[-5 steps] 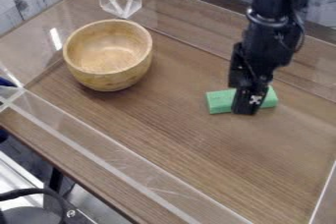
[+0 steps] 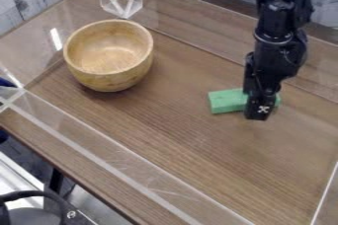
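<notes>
My gripper (image 2: 260, 99) hangs from the black arm at the right of the camera view, over a green block (image 2: 227, 102) lying on the wooden table. Its fingertips are down at the block's right part and partly cover it. The fingers look apart; whether they touch the block is hard to tell.
A wooden bowl (image 2: 109, 53) sits at the upper left, with a small clear V-shaped plastic piece (image 2: 119, 2) behind it. Black cables or parts (image 2: 27, 209) lie at the lower left corner. The front and middle of the table (image 2: 172, 160) are clear.
The arm has shifted slightly down and to the right, and the gripper looks narrower in view. The green block stays in about the same place.
</notes>
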